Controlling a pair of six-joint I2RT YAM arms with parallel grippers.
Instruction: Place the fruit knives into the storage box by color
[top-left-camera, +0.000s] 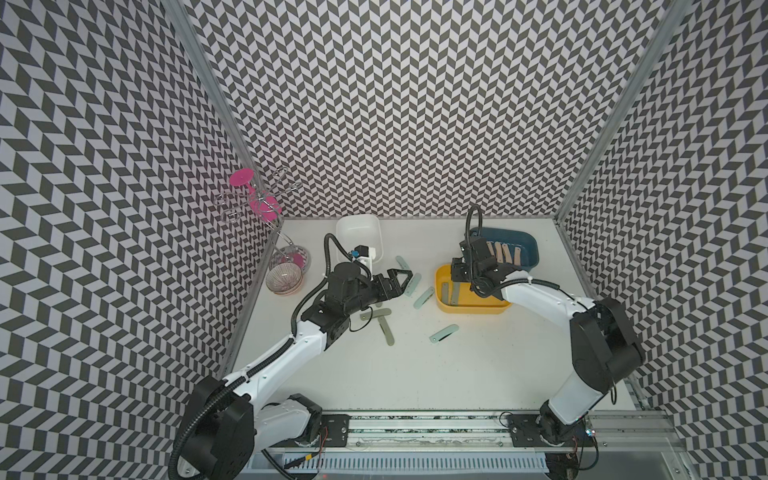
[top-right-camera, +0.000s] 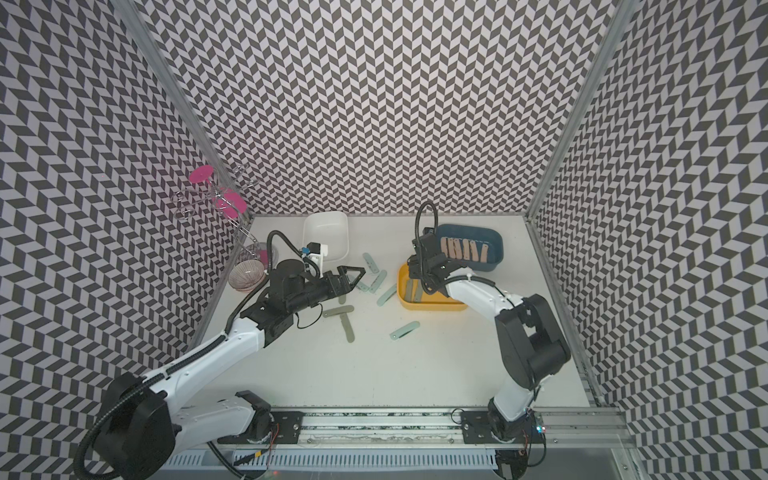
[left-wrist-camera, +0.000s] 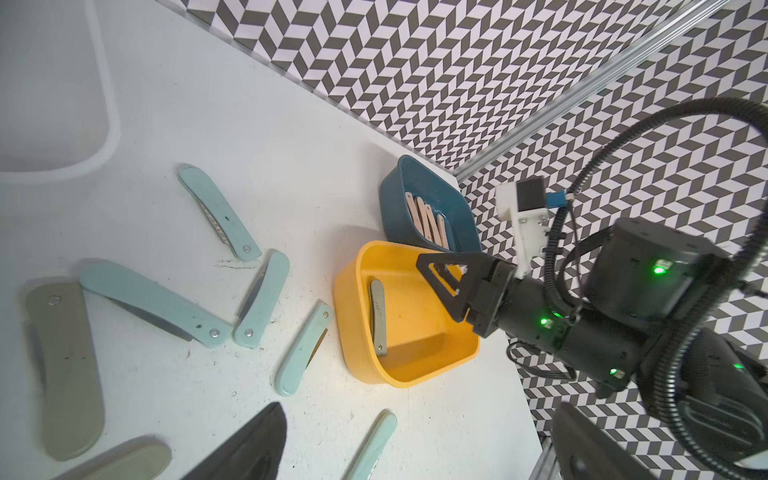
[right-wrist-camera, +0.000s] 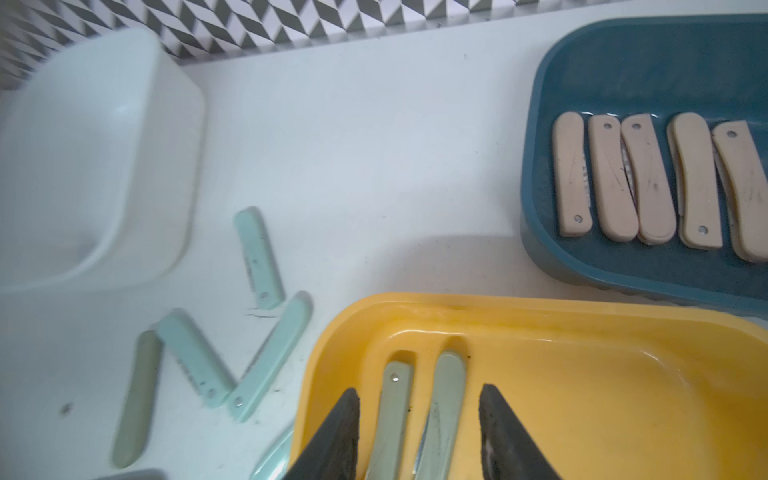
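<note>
Two grey-green knives (right-wrist-camera: 392, 416) lie in the yellow box (right-wrist-camera: 600, 320); my right gripper hovers over them, part open, with nothing visible between its fingers. Pink knives (right-wrist-camera: 612, 176) fill part of the blue box (right-wrist-camera: 576, 56). Several mint knives (left-wrist-camera: 216, 212) lie loose left of and in front of the yellow box. More grey-green knives (left-wrist-camera: 64, 368) lie on the table further left. My left gripper (top-left-camera: 401, 280) stands open above the loose knives, holding nothing.
A white box (top-right-camera: 326, 232) stands at the back middle. A wire bowl (top-left-camera: 284, 277) and a pink-and-metal rack (top-left-camera: 264, 204) stand at the left. The table's front part is mostly clear.
</note>
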